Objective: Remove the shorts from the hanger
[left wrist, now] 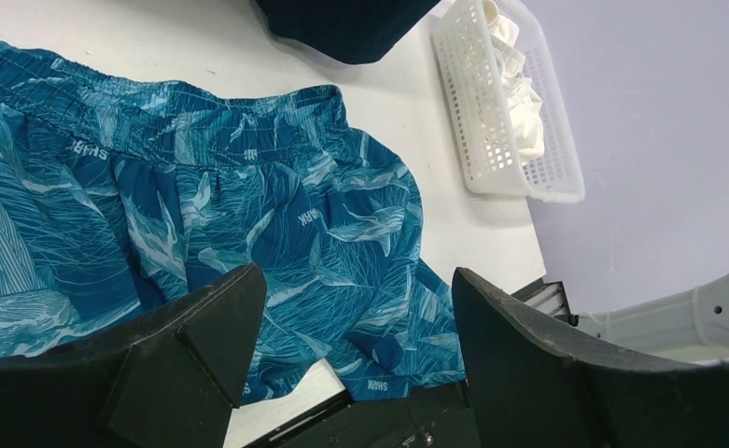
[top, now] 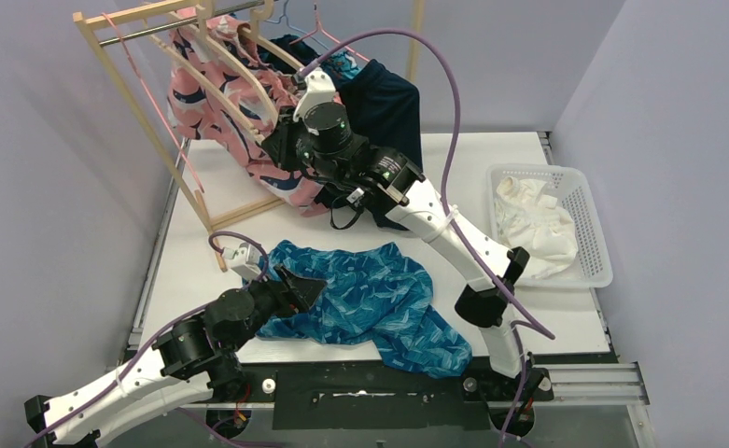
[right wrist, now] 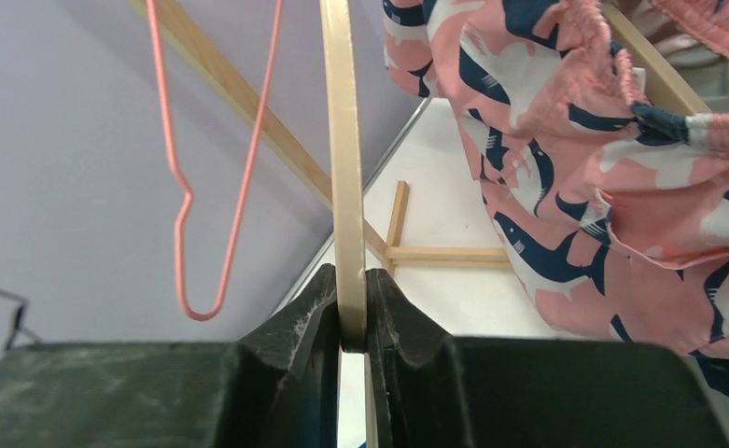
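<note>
Blue patterned shorts lie spread on the table with no hanger in them; their elastic waistband shows in the left wrist view. Above their left part, my left gripper stands open and empty, its fingers apart. Up at the rack, my right gripper is shut on the end of a bare wooden hanger. This hanger carries no garment that I can see. Beside it hang pink patterned shorts, to the right in the right wrist view.
A pink hanger hangs at the left of the rack. Dark trousers hang further right on the rail. A white basket with a cream cloth stands at the right. Bare table lies between shorts and basket.
</note>
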